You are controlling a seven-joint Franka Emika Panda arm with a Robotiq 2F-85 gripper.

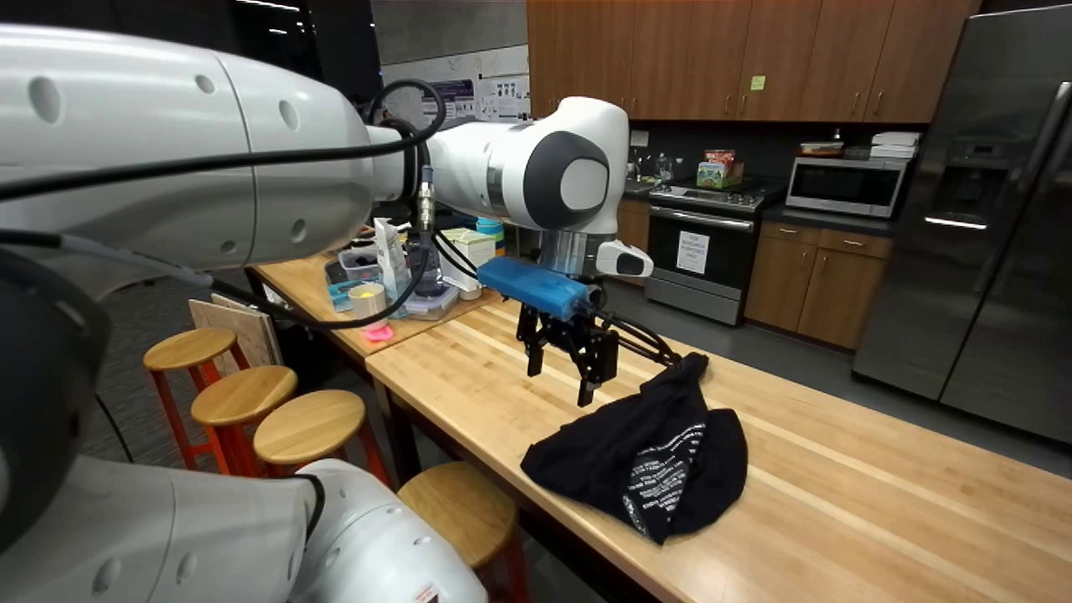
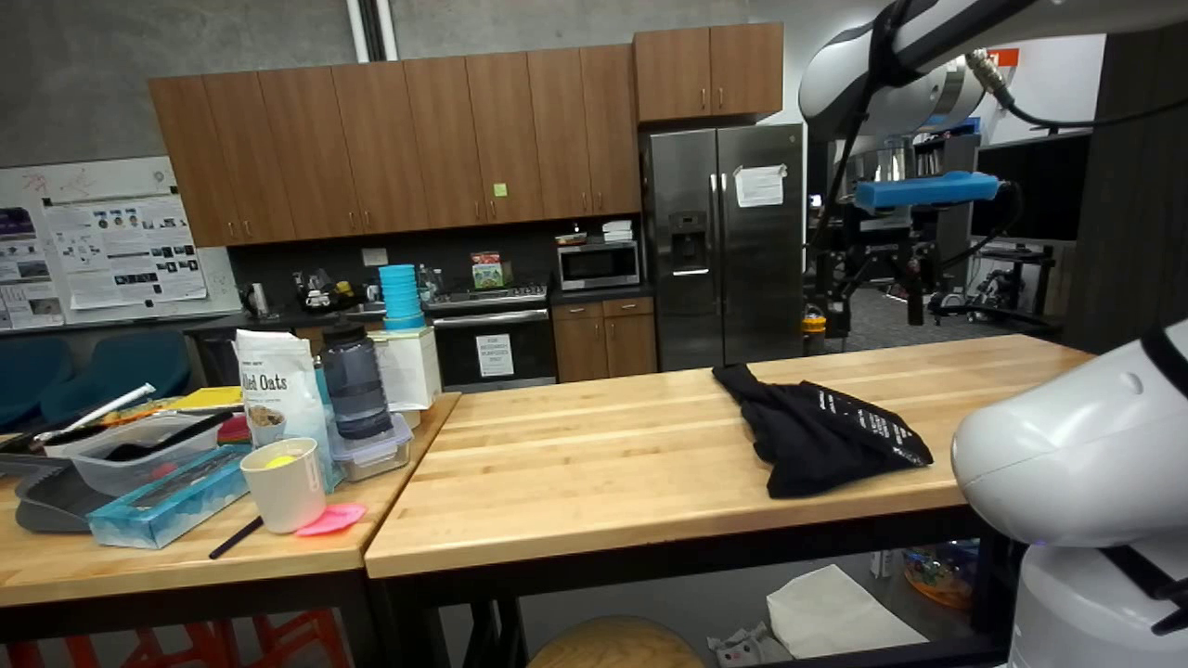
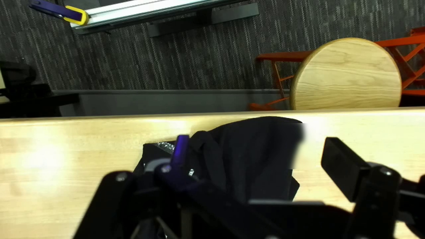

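Observation:
A black cloth with white printed text lies crumpled on the wooden table, close to one long edge. In exterior view 2 the same cloth rests flat and bunched, its print facing up on one side. Above it, clear of the tabletop, hangs my gripper, fingers pointing down and spread apart with nothing between them. From the wrist, the cloth shows below the open fingers, partly covered by the gripper's dark parts. Exterior view 2 has the gripper well above the table.
A side table at the left carries an oats bag, a cup, a tissue box and plastic containers. Stools, one with a round seat, stand along the table's edge. Bare tabletop surrounds the cloth on most sides.

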